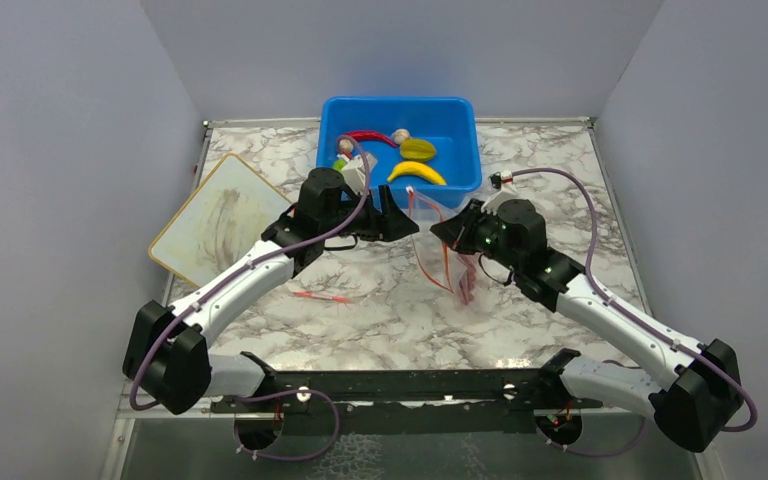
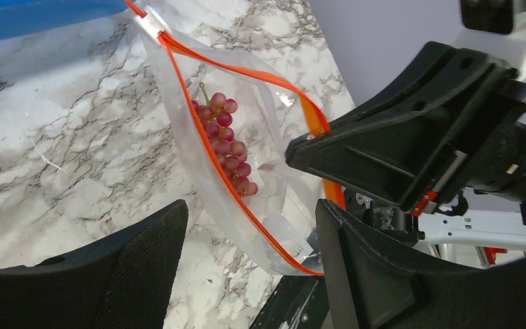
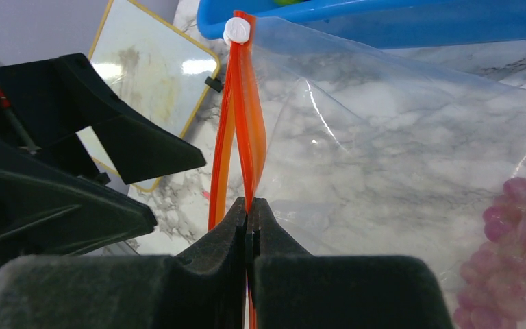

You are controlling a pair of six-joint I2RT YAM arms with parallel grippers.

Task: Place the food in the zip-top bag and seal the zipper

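A clear zip bag (image 2: 202, 168) with an orange-edged mouth hangs between my grippers, its mouth gaping in the left wrist view. Red grapes (image 2: 226, 144) lie inside it. Its white slider (image 3: 237, 30) sits at the far end of the orange strips. My right gripper is shut on one orange strip of the mouth. On the other side, my left gripper stands open, its fingers (image 2: 154, 253) apart. In the left wrist view the near edge of the bag crosses between those fingertips, but whether they touch it I cannot tell.
Behind the bag, a blue bin (image 1: 460, 150) holds a banana (image 1: 416, 173), a red pepper (image 1: 371, 136) and other food. A white board (image 1: 222, 220) lies at the left. An orange strip (image 1: 322, 297) rests on the table. The front of the table is clear.
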